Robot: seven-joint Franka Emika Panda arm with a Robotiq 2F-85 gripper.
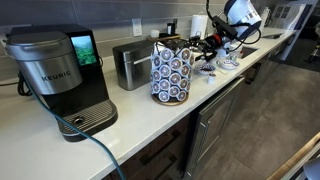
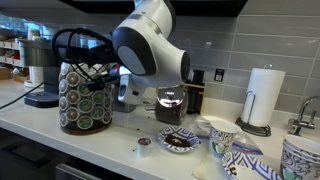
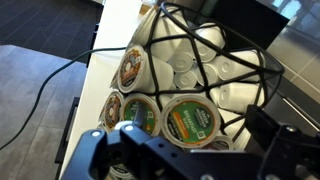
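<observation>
A round wire carousel (image 1: 171, 72) packed with coffee pods stands on the counter. My gripper is open above its top, fingers spread, in the wrist view. Between and just beyond them sits a pod with a green and orange lid (image 3: 191, 121); another pod (image 3: 138, 110) is beside it, and a tilted pod (image 3: 132, 68) lies at the rim. White upturned pods (image 3: 212, 42) show under the black wires. From the side, the gripper (image 2: 100, 72) is at the carousel's top, its fingertips hard to make out. One loose pod (image 2: 143, 148) rests on the counter.
A Keurig coffee maker (image 1: 62, 80) and a stainless steel box (image 1: 132, 63) stand nearby along the wall. Patterned plates (image 2: 178, 138), bowls (image 2: 222, 135) and a paper towel roll (image 2: 262, 97) are on the other side. A dark cable (image 3: 40, 95) hangs past the counter edge.
</observation>
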